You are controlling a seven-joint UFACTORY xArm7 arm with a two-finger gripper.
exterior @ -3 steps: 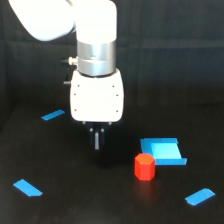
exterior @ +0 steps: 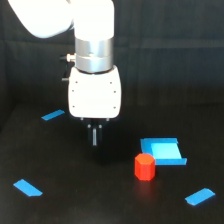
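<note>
My gripper (exterior: pixel 94 134) hangs below the white wrist housing at the upper left of the view, above the black table; its small dark fingers point down, and I cannot tell whether they are open or shut. A red hexagonal block (exterior: pixel 145 167) sits on the table to the right of the gripper and nearer the camera. Behind the block lies a light blue square (exterior: pixel 169 150) edged with darker blue tape.
Short blue tape strips mark the table at back left (exterior: pixel 53 114), front left (exterior: pixel 27 187) and front right (exterior: pixel 200 196). The rest of the dark table (exterior: pixel 80 190) is clear.
The arm and gripper have shifted very slightly left and up. The red block and the blue square have not moved.
</note>
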